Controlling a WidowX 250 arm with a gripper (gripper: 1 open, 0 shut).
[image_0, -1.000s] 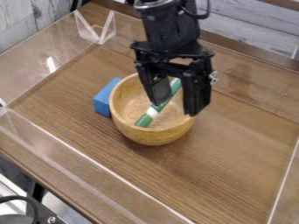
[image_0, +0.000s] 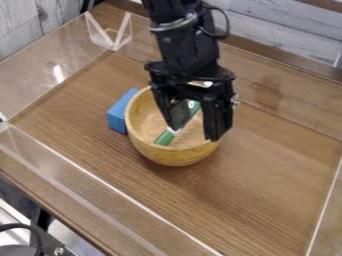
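Observation:
My black arm hangs from the top centre, with the gripper (image_0: 193, 110) over a yellow bowl (image_0: 183, 152), covering much of it. Inside the bowl lies a green object (image_0: 170, 136) with a pale part, partly hidden behind the gripper. A blue block (image_0: 120, 109) sits against the bowl's left side. The fingers look spread apart; what is between them is hard to make out.
The wooden table (image_0: 80, 170) is clear to the left, front and right. A white wall is at the top left, with a clear plastic piece near it. A dark cable is at the bottom left.
My gripper has shifted slightly left over the bowl, covering more of the green object. The bowl and blue block stay in place.

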